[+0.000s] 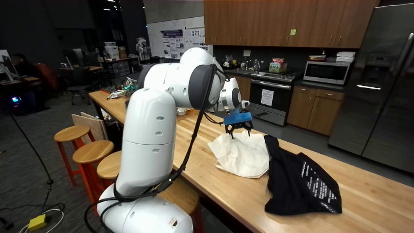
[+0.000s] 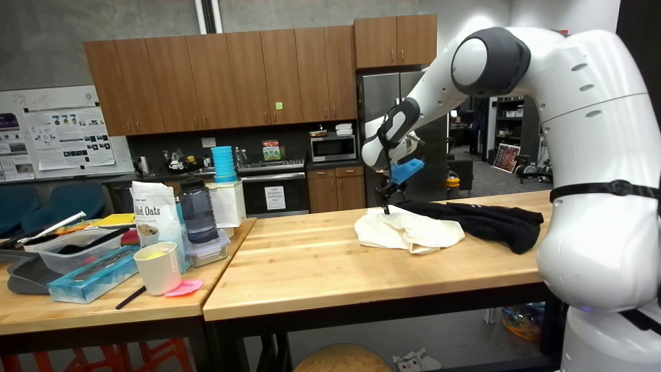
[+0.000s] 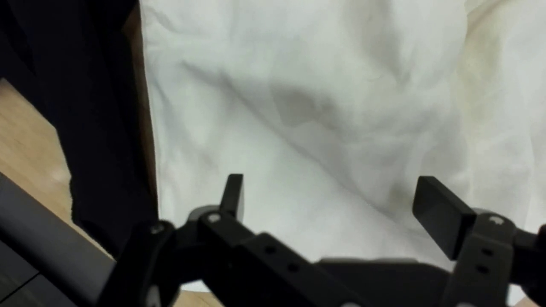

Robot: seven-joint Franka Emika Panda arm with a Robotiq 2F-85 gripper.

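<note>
A cream-white cloth (image 1: 242,155) lies crumpled on the wooden table, and it fills most of the wrist view. Right beside it is a black garment (image 1: 300,182) with white print, which shows at the left of the wrist view as dark fabric (image 3: 97,112). My gripper is open over the white cloth, its two dark fingers wide apart with no fabric pinched between them. From outside, the gripper (image 1: 240,134) appears at the far edge of the white cloth, its tips at or just above the fabric; contact cannot be told.
Bare tabletop (image 2: 291,260) stretches left of the cloths. A second table at the far left carries an oats bag (image 2: 158,214), a mug (image 2: 158,267), a dark bottle (image 2: 198,211) and boxes. Stools (image 1: 93,151) stand along the near side.
</note>
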